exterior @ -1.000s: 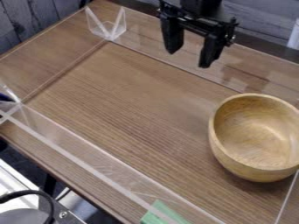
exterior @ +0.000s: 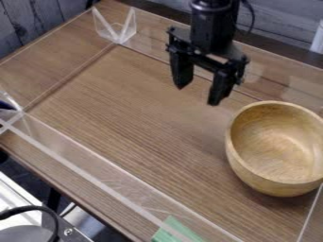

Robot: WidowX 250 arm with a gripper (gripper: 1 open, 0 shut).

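Note:
The black gripper [exterior: 199, 77] hangs over the upper middle of the wooden table, its two dark fingers spread apart, with nothing visible between them. A wooden bowl [exterior: 274, 156] sits at the right, below and to the right of the gripper. A small green piece [exterior: 176, 233] shows at the bottom edge.
Clear plastic edging [exterior: 63, 167] runs along the left and lower part of the table [exterior: 120, 123], with another clear piece [exterior: 116, 28] at the top left. The middle and left of the table are bare. A dark and white device [exterior: 28, 227] stands at the lower left.
The gripper and arm have moved lower in the view, toward the table's middle and nearer the bowl. The bowl has not moved.

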